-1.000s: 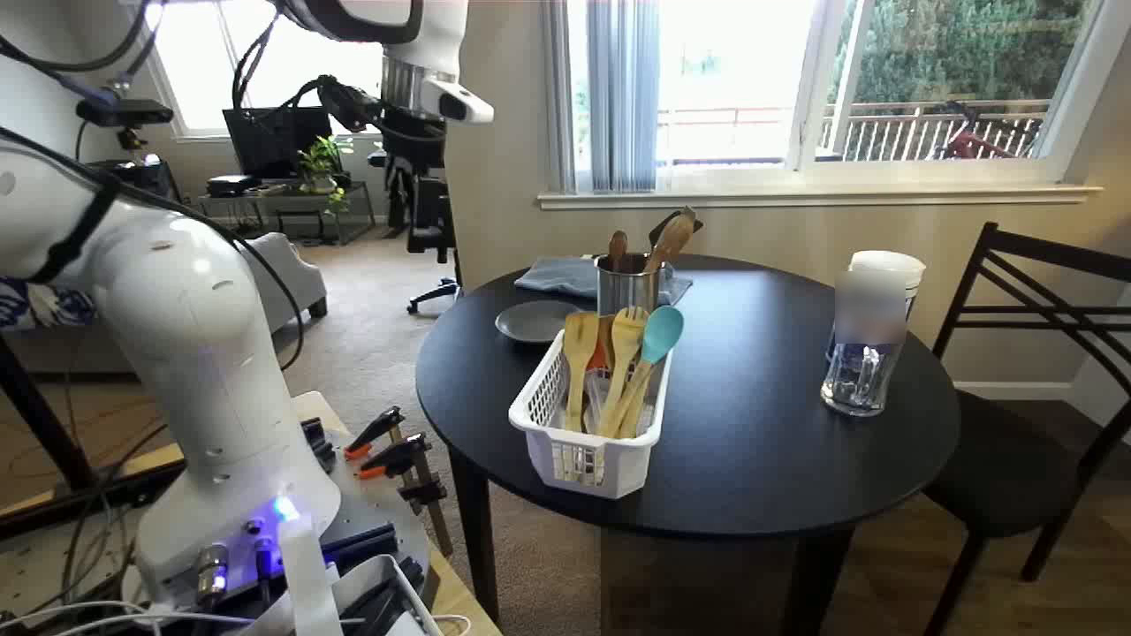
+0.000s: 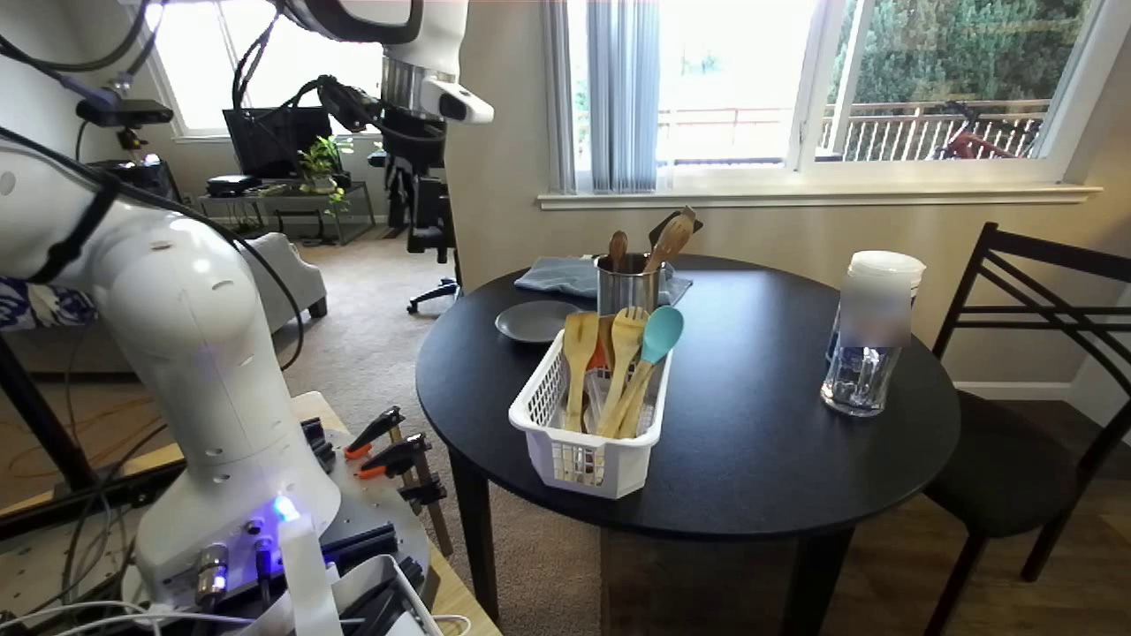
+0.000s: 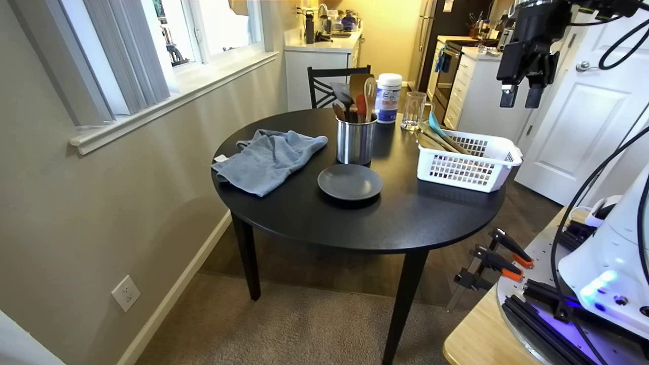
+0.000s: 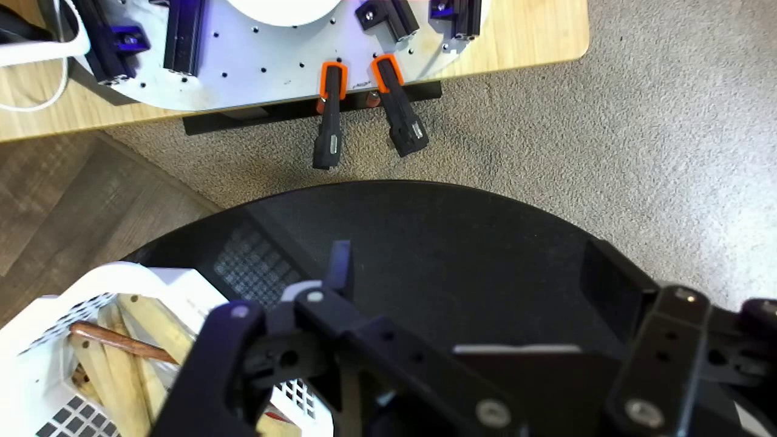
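My gripper (image 3: 521,100) hangs high above the table's robot-side edge, open with nothing between its fingers. In the wrist view its two fingers (image 4: 339,268) stand wide apart over bare black tabletop. A white basket (image 2: 586,463) holds wooden utensils and a teal spoon (image 2: 664,333). Behind it a steel canister (image 3: 354,141) stands upright, filled with wooden and dark utensils. A grey plate (image 3: 350,182) lies flat beside the canister, and a crumpled blue cloth (image 3: 272,159) rests by the wall side.
A glass mug (image 3: 413,110) and a white tub (image 3: 388,97) stand together on the far side of the round black table (image 2: 755,445). A dark chair (image 2: 994,445) is beside it. Orange-tipped clamps (image 4: 331,116) jut from the robot's bench. Mid-table is clear.
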